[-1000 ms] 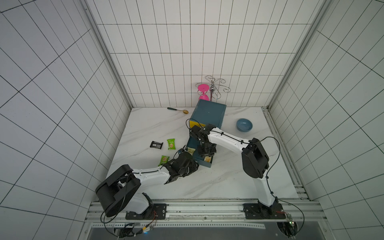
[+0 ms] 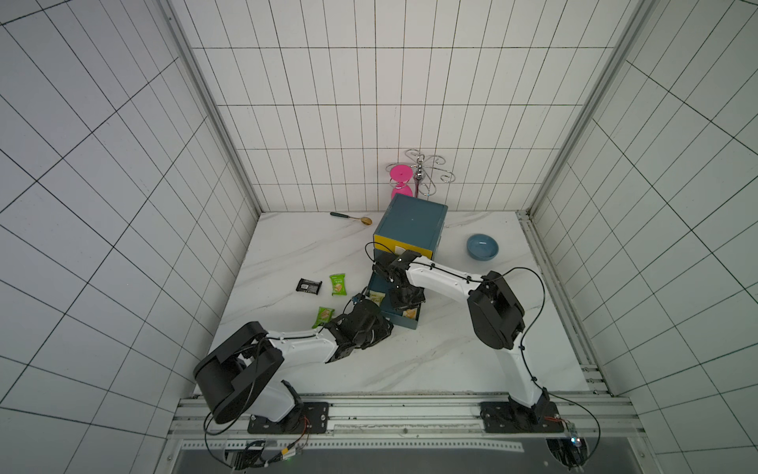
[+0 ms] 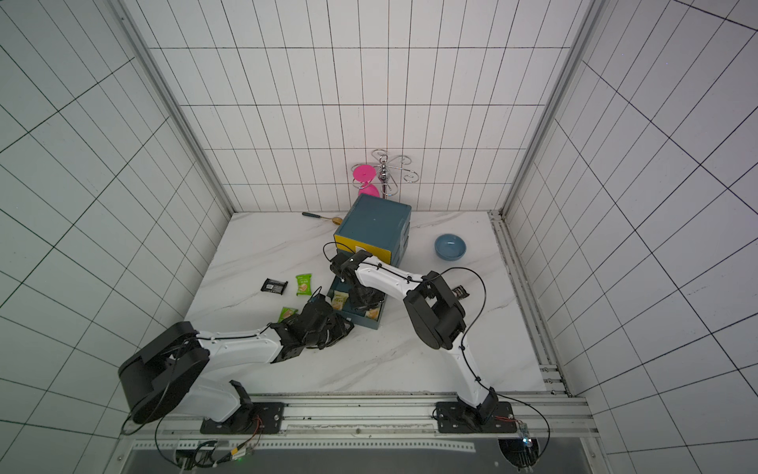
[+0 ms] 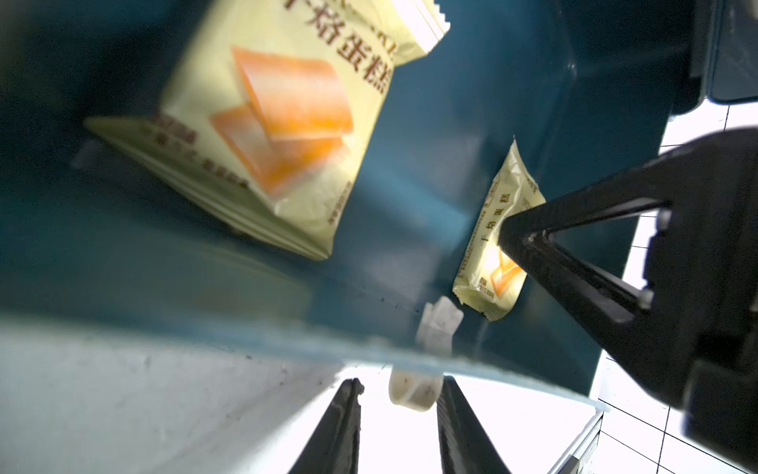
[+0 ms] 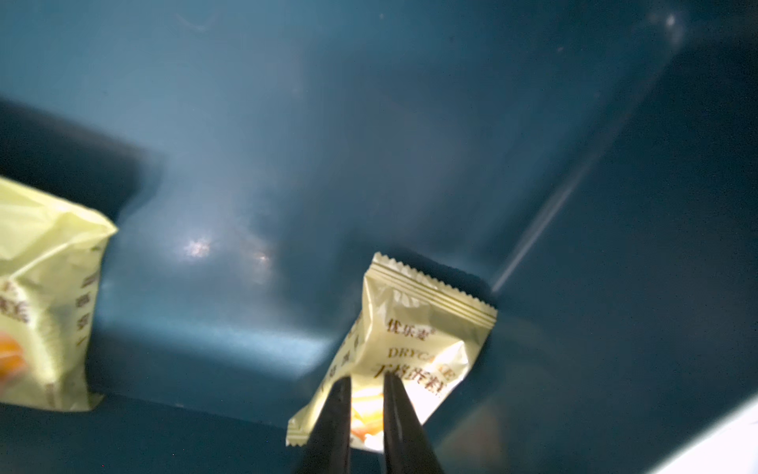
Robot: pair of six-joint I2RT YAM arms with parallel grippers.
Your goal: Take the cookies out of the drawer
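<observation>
A dark blue drawer (image 2: 404, 320) stands pulled out from its cabinet (image 2: 412, 221). Inside it lie two pale yellow cookie packets: one (image 4: 292, 134) fills the upper left of the left wrist view, the other (image 5: 418, 331) rests near a drawer corner in the right wrist view. My right gripper is over that second packet, part open with a narrow gap; whether its fingertips touch the wrapper I cannot tell. At the drawer's front, my left gripper is part open, its fingers apart, with a pale translucent handle (image 4: 414, 388) appearing between or just beyond them.
Left of the drawer lie two green packets (image 2: 338, 284) and a black one (image 2: 308, 286). Another dark packet (image 3: 460, 291) is at the right. A blue bowl (image 2: 481, 247), a spoon (image 2: 350, 218) and a metal rack (image 2: 419, 173) stand or lie farther back. The front right table is clear.
The right arm has shifted slightly left, and more of the cabinet's yellow strip shows. My left arm's elbow has edged to the right while its gripper stays by the drawer front.
</observation>
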